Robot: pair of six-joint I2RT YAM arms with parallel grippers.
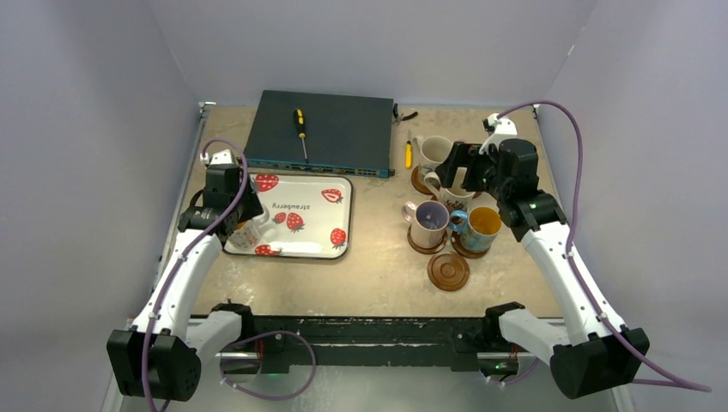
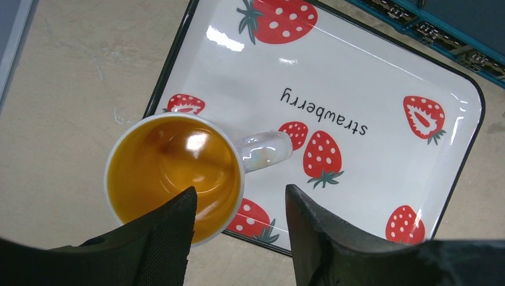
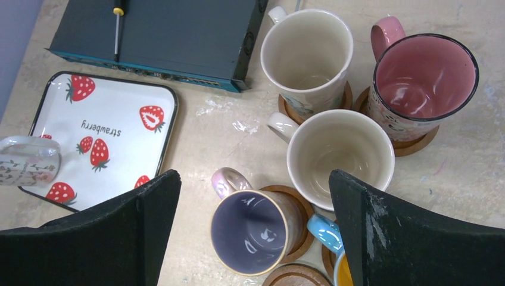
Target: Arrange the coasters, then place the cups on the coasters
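Observation:
A white cup (image 2: 119, 173) with an orange inside and a pale glossy handle (image 2: 265, 151) stands upright at the tray's near-left corner. My left gripper is above it, open, with nothing held; one finger (image 2: 172, 229) overlaps the cup's rim in the left wrist view, the other is right of it. In the top view the left arm partly covers this cup (image 1: 246, 236). An empty brown round coaster (image 1: 448, 271) lies front right of centre. Over the mugs at the right, my right gripper hangs open and empty.
The strawberry tray (image 1: 322, 251) lies before a dark flat device (image 1: 343, 124) bearing a screwdriver (image 1: 300, 124). Several mugs stand on coasters near the empty one, among them a purple-lined mug (image 1: 427, 223) and a blue mug (image 1: 478, 230). Table between tray and mugs is clear.

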